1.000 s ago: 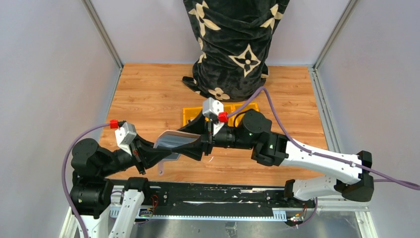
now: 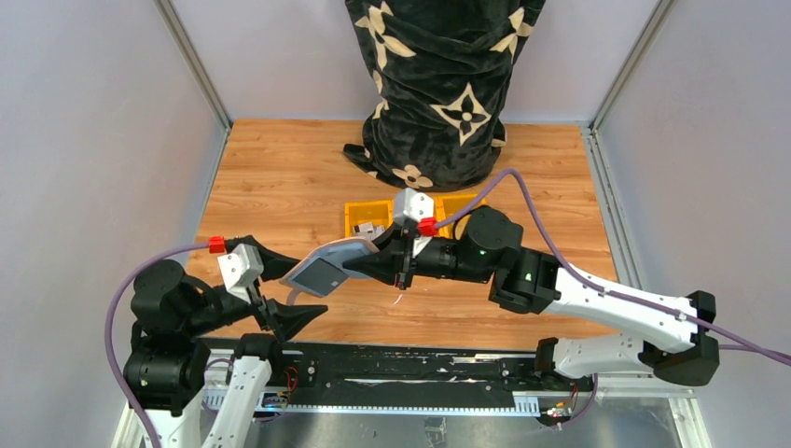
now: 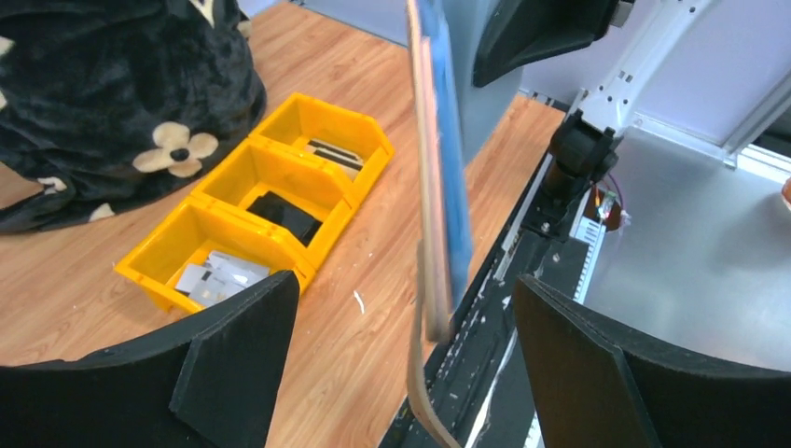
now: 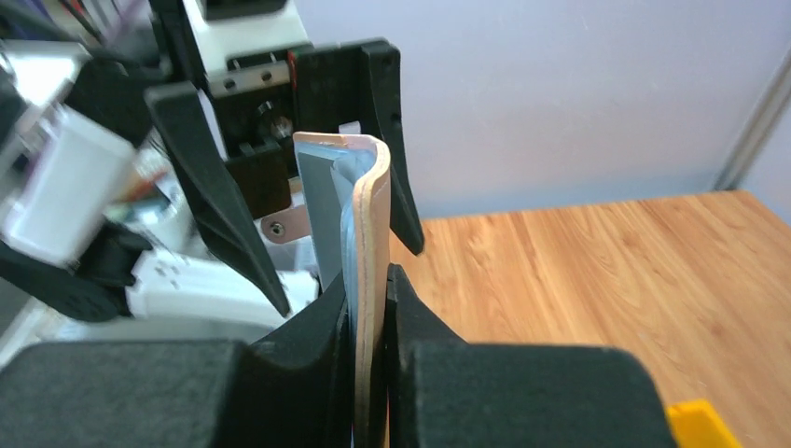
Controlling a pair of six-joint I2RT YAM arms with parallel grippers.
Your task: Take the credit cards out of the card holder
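A pinkish-tan card holder [image 2: 353, 247] with blue-grey inner sleeves hangs above the table between the two arms. My right gripper [image 2: 359, 265] is shut on one end of it; the right wrist view shows the holder [image 4: 371, 224] upright, pinched between dark fingers. My left gripper stands open around the holder's other end, with one finger [image 3: 224, 364] on each side and neither touching. A grey card-like panel [image 2: 318, 276] shows on the holder's face. How many cards sit inside cannot be made out.
A yellow three-compartment bin [image 3: 270, 182] stands on the wooden table behind the arms. It contains pale cards [image 3: 220, 277], a black item [image 3: 284, 216] and more flat items [image 3: 334, 157]. A black patterned cloth bag [image 2: 438, 93] occupies the back.
My left gripper was shut on the holder's left end and is now open. The right gripper closed to grip the holder and drew back slightly right.
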